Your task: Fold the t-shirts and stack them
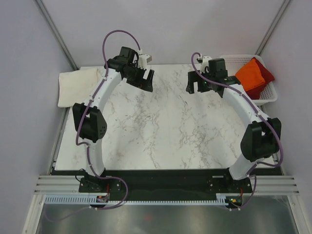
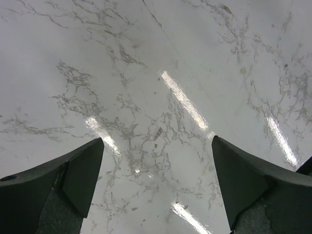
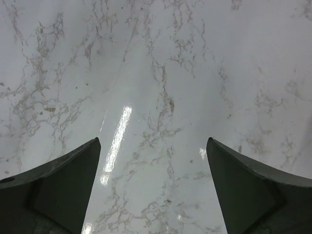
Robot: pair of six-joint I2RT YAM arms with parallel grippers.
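A white folded cloth lies at the table's far left edge. In a white basket at the back right are orange and darker red cloths. Both grippers are open over bare marble, nothing between their fingers: my left gripper left of the middle, also in its wrist view, and my right gripper right of it, also in its wrist view.
The marble table is clear through its middle and front. Walls close it in at the back and sides. The basket sits behind the right arm.
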